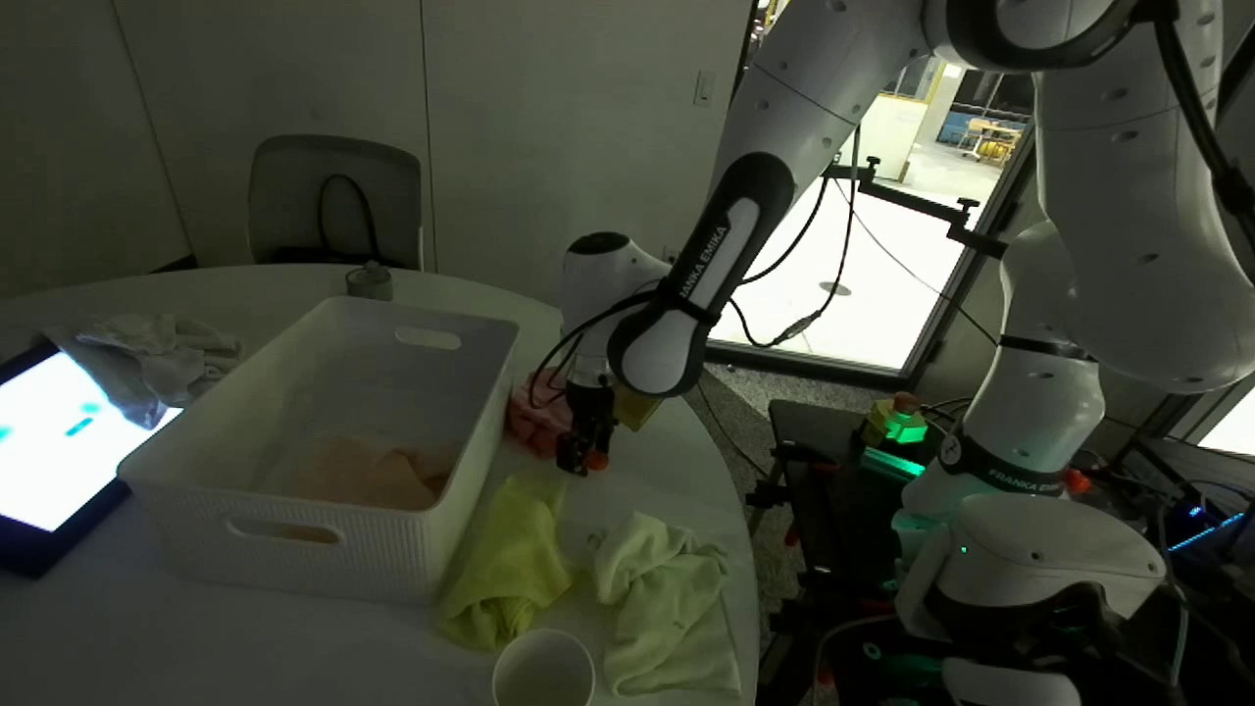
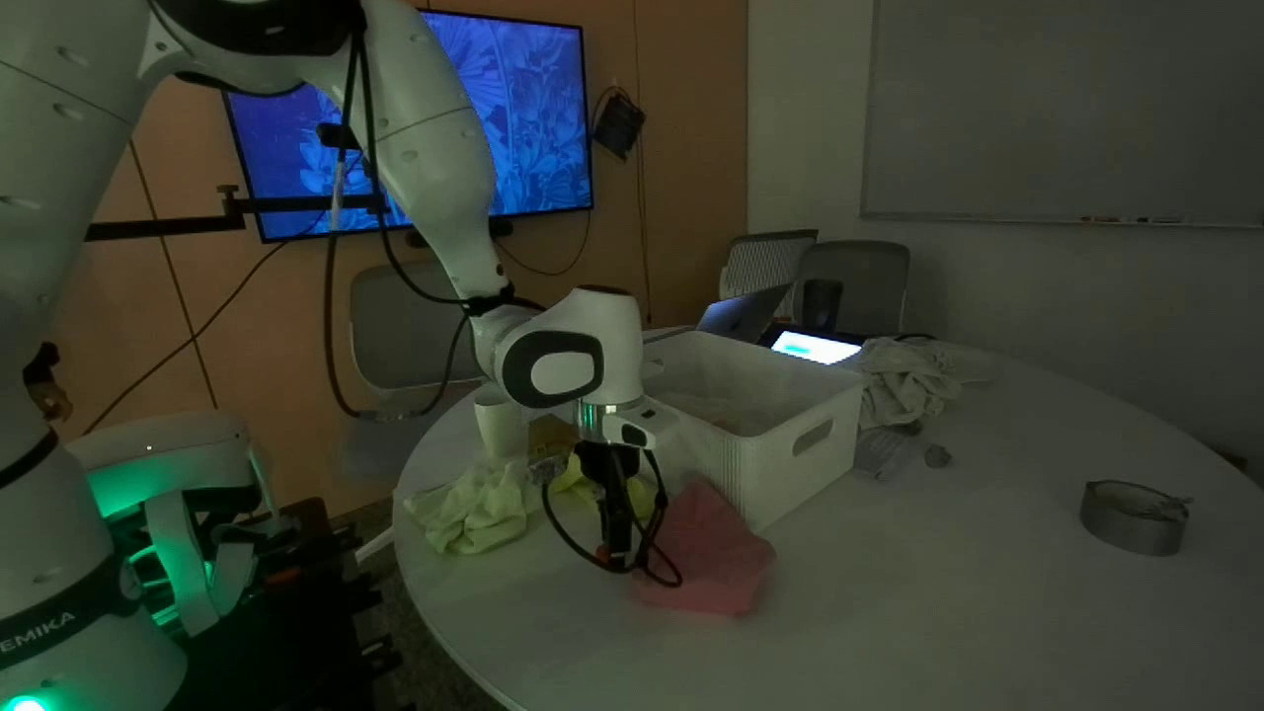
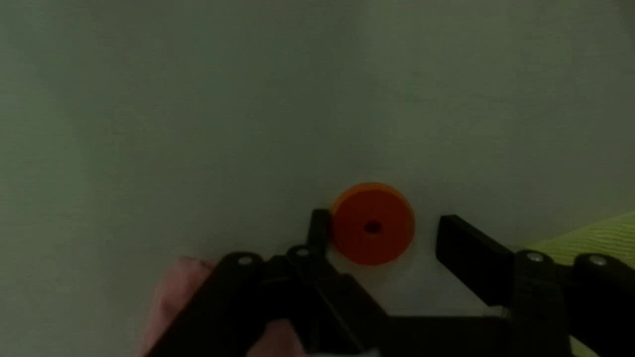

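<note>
A small round orange-red piece (image 3: 373, 227) with a dark hole in its middle lies between my gripper's (image 3: 384, 235) fingers in the wrist view. Its left edge meets or nearly meets the left finger, while a clear gap separates it from the right finger (image 3: 470, 256). The fingers stand part open around it. In exterior view 1 the gripper (image 1: 584, 463) is low over the table, with the orange-red piece (image 1: 597, 461) showing at its fingertips. In exterior view 2 the gripper mostly hides the piece.
A pink cloth (image 2: 708, 557) lies close beside the gripper. The white basket (image 1: 318, 563) holds an orange-toned cloth. A yellow cloth (image 1: 513, 559), a pale cloth (image 1: 665, 600) and a white cup (image 1: 543, 671) are nearby. Bare table spreads across the right in exterior view 2.
</note>
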